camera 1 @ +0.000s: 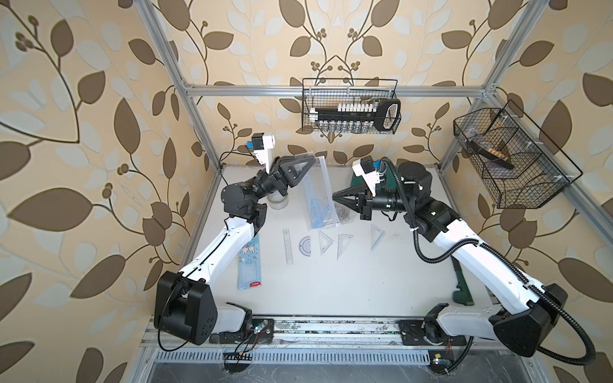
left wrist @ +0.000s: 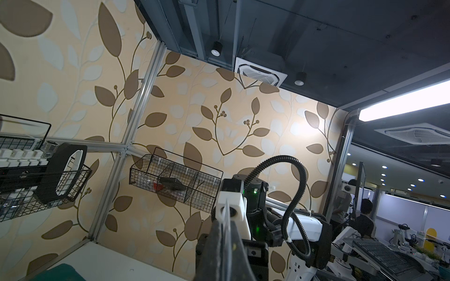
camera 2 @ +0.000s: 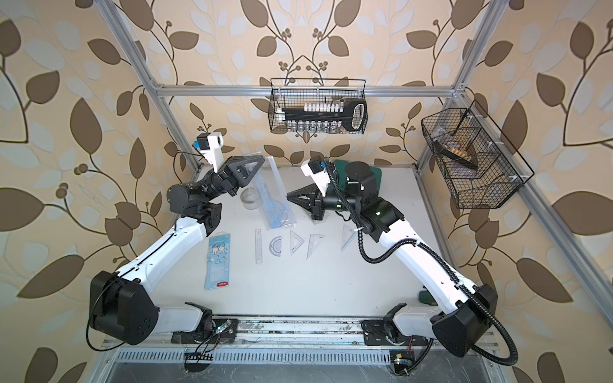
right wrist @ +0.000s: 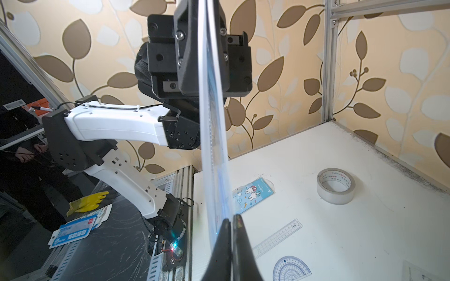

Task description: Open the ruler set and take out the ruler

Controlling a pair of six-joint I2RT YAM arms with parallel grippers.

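A clear pouch (camera 1: 319, 199) with a bluish pattern hangs upright above the table, its top edge pinched by my left gripper (camera 1: 313, 158), which is shut on it. Edge-on, the pouch (right wrist: 213, 121) runs down the right wrist view. My right gripper (camera 1: 334, 196) is shut, its tips (right wrist: 232, 219) close to the pouch's right side; whether they touch it I cannot tell. Flat on the table lie a straight ruler (camera 1: 288, 246), a protractor (camera 1: 305, 246) and several clear set squares, one of them a triangle (camera 1: 325, 241).
A blue printed packet (camera 1: 249, 265) lies at the left, partly under my left arm. A tape roll sits at the back left. Behind the right arm is a green item (camera 2: 370, 175). Open table lies in front of the rulers.
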